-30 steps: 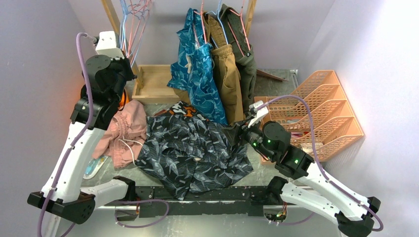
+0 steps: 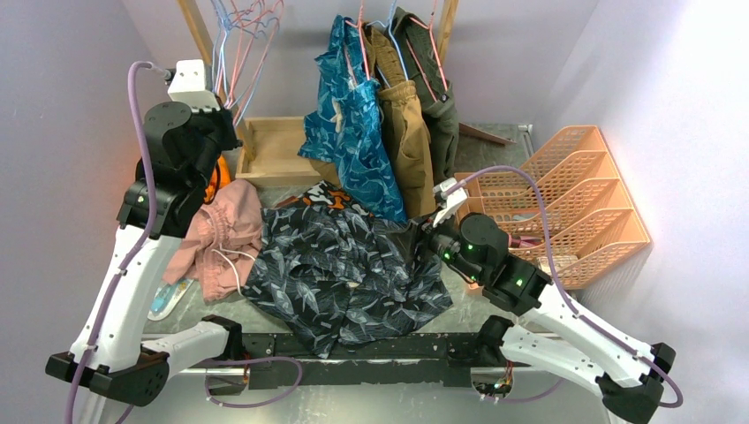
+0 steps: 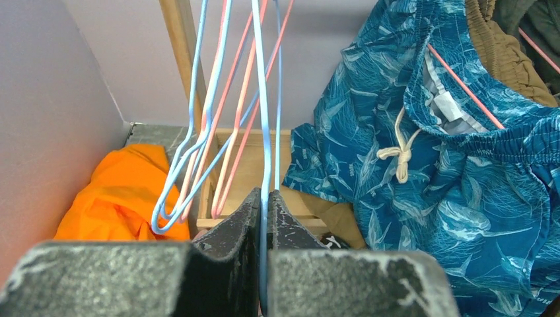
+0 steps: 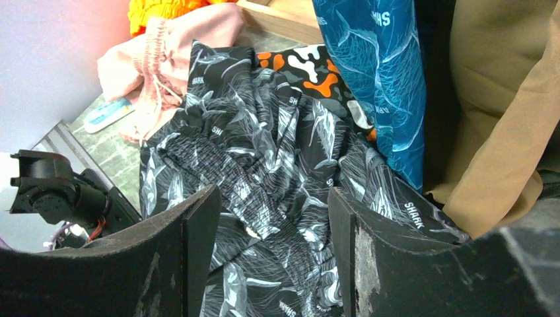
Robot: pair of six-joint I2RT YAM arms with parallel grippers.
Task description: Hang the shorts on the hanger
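Black leaf-patterned shorts (image 2: 349,265) lie spread on the floor in the middle of the top view. They also fill the centre of the right wrist view. My right gripper is over their right part, its fingers (image 4: 200,218) apart with nothing between them. At the upper left, a bunch of pink and light-blue hangers (image 2: 243,44) hangs at the wooden post. My left gripper is shut on the wire of a light-blue hanger (image 3: 261,99), which runs down between the fingertips. Other hangers hang just left of it, apart from the fingers.
Blue leaf-print shorts (image 2: 358,124), brown trousers (image 2: 404,132) and dark green trousers (image 2: 437,115) hang at the back. Pink clothing (image 2: 216,238) and an orange cloth (image 3: 125,195) lie left. An orange basket (image 2: 565,199) stands right; a wooden tray (image 2: 287,172) sits behind the shorts.
The left gripper has shifted a little left, and the hangers have moved too. My right gripper has moved slightly left over the shorts, which lie unchanged.
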